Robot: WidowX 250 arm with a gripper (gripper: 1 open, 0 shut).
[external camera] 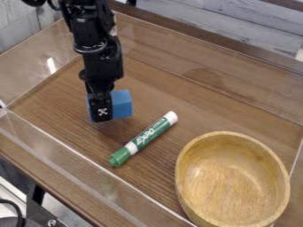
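Note:
My black gripper [102, 105] reaches down from the top left, shut on a blue block [116, 104] just above or on the wooden tabletop [207, 80]. A green-and-white tube [143, 138] lies diagonally to the right and front of the block. A tan oval bowl [232, 181] sits at the front right.
The table's raised edges run along the left and back. The middle and back right of the tabletop are clear. A black cable lies at the bottom left corner.

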